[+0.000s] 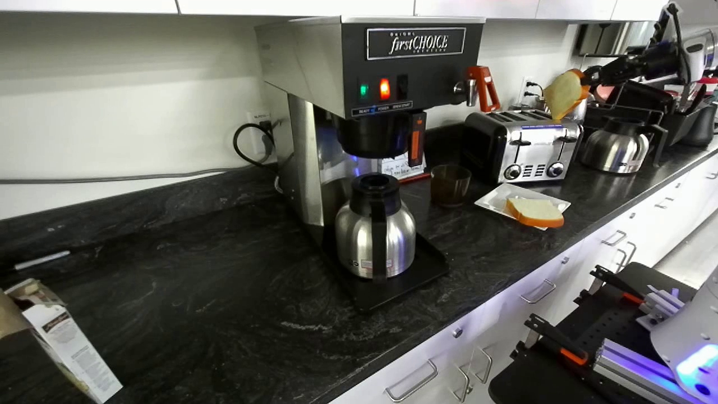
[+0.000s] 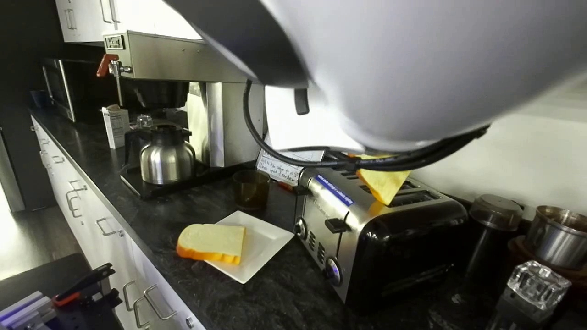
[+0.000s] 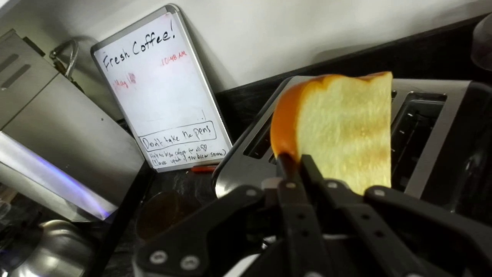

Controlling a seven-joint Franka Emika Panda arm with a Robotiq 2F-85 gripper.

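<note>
My gripper is shut on the crust edge of a bread slice, which hangs tilted above the slots of the steel toaster. In exterior view 1 the held slice is over the toaster's right end, with the gripper to its right. Exterior view 2 shows the lower corner of that slice close over the toaster top; the arm hides the gripper there. Another bread slice lies partly on a white square plate, overhanging its edge.
A coffee maker with a steel carafe stands left of the toaster. Between them are a brown cup and a small whiteboard. Another steel pot is right of the toaster. The counter's left part is largely clear.
</note>
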